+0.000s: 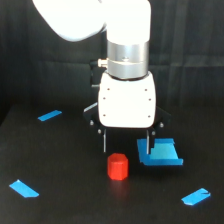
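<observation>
A small red block [118,166] with a faceted outline stands on the black table, left of a blue square tray [145,159]. Above and apparently behind the block hangs my white gripper [127,146], pointing down. Its dark fingers are thin and hard to make out against the background, but they look spread wide apart. Nothing shows held between them. The right finger overlaps the tray's left part in this view.
Blue tape strips lie flat on the table: one at the back left [50,115], one at the front left [24,188] and one at the front right [196,197]. The table surface around the block looks clear, and a dark curtain hangs behind.
</observation>
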